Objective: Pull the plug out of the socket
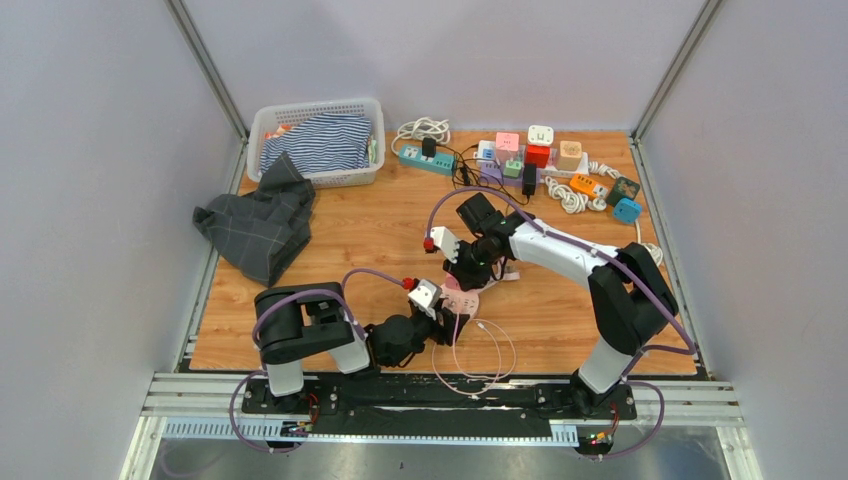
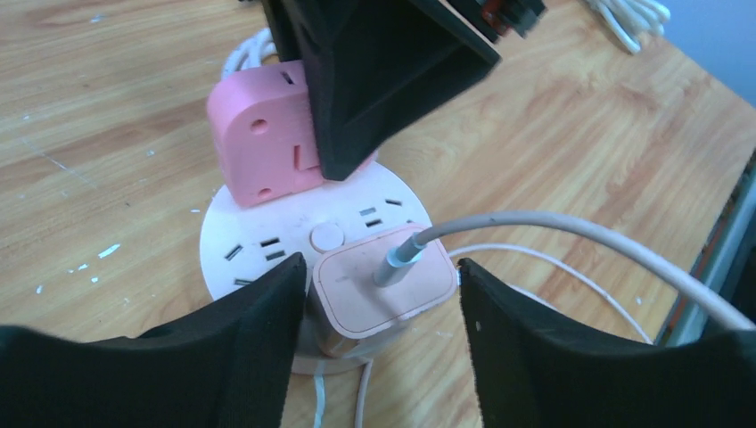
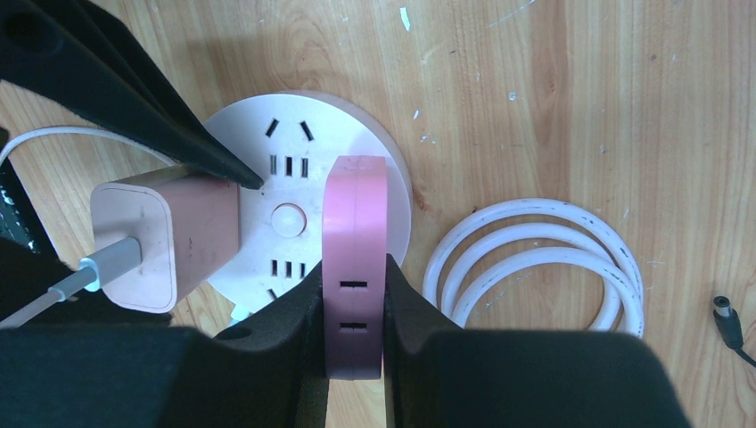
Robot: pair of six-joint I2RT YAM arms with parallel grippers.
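My right gripper is shut on a pink cube block (image 3: 355,232), which rests against the round white socket (image 3: 294,143). The socket's flat face bears several slots and a centre button. At its near side, the pale pink plug (image 2: 383,285) with a white cable stands between the fingers of my left gripper. Both left fingertips lie close along the plug's sides; whether they press on it is not clear. The plug overlaps the socket's edge in both wrist views, and its prongs are hidden, so I cannot tell whether it is seated.
A coiled white cord (image 3: 535,259) lies beside the socket. The thin plug cable (image 1: 478,391) loops on the table's front. At the back are a white basket (image 1: 318,182), a teal power strip (image 1: 440,164) and several coloured blocks. A dark grey cloth lies on the table's left middle.
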